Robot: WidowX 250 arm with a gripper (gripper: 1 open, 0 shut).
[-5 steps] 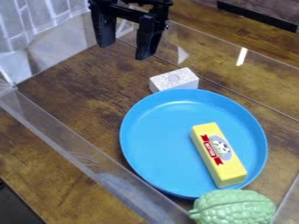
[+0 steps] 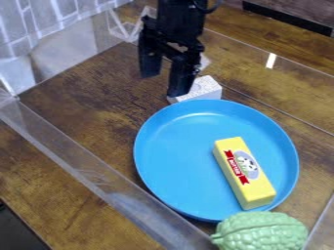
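Note:
My black gripper (image 2: pixel 169 66) hangs in the upper middle, open, its fingers pointing down just above and left of a small white speckled block (image 2: pixel 198 90). The block lies on the wooden surface behind a blue plate (image 2: pixel 177 156), partly behind the gripper. On the plate's right half lies a yellow box (image 2: pixel 245 174) with a red label.
A green ridged vegetable-like object (image 2: pixel 259 232) sits at the lower right, beside the plate. Clear plastic walls edge the wooden surface (image 2: pixel 78 103). The left part of the surface is bare.
My gripper has moved down and to the right, closer to the white block, and has turned. The plate, box and green object have not moved.

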